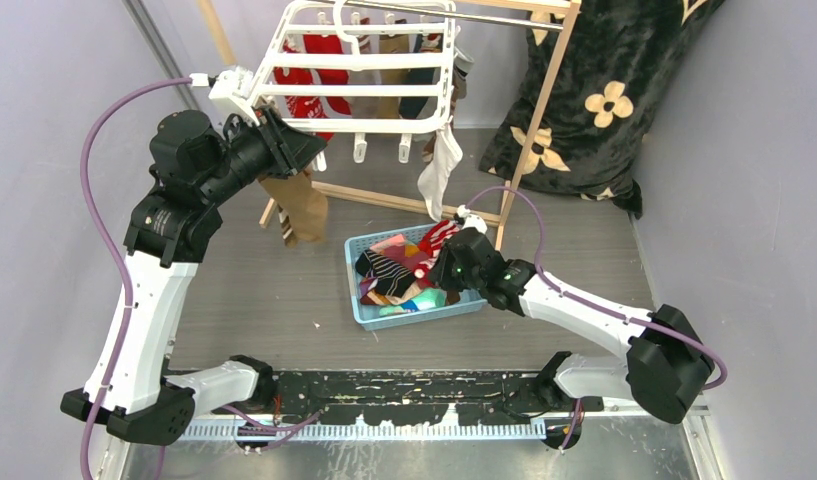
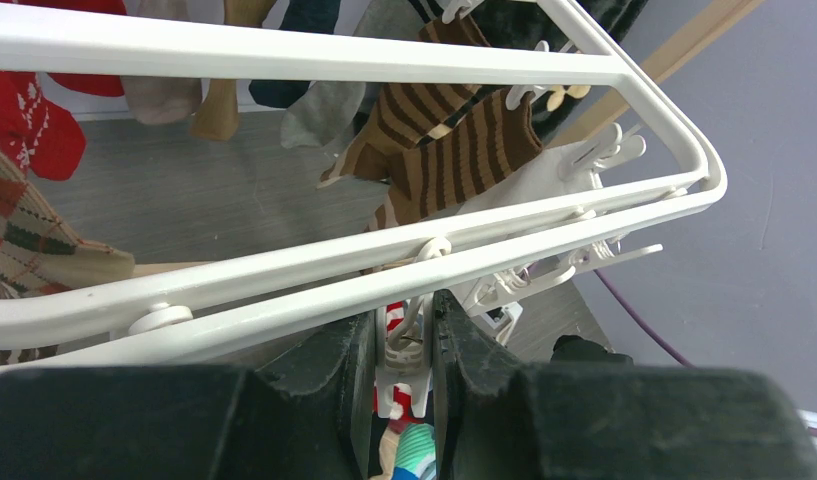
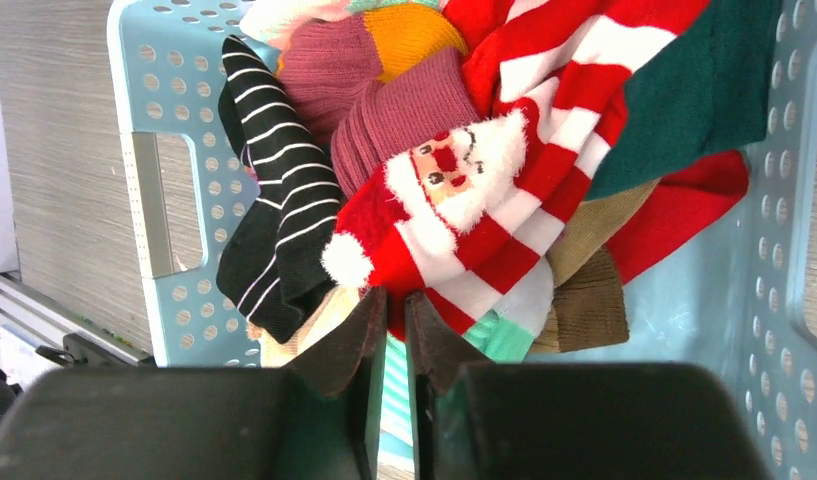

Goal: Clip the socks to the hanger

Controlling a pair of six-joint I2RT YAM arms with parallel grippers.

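Observation:
In the left wrist view, my left gripper is shut on a white clip (image 2: 402, 378) hanging from the near bar of the white hanger (image 2: 234, 312). Below, the blue basket (image 3: 692, 312) is full of loose socks. A red-and-white Santa sock (image 3: 454, 200) lies on top of the pile. My right gripper reaches down to its near end, with only a narrow gap between the fingers. Red fabric shows at the tips, but whether it is pinched is unclear. Other socks, including a white sock (image 1: 440, 168) and a brown sock (image 1: 299, 205), hang from the hanger.
A wooden rack (image 1: 540, 110) carries the hanger. A dark flowered cushion (image 1: 584, 110) leans at the back right. Bare floor (image 1: 274, 310) lies left of the basket. A black striped sock (image 3: 284, 190) sits beside the Santa sock.

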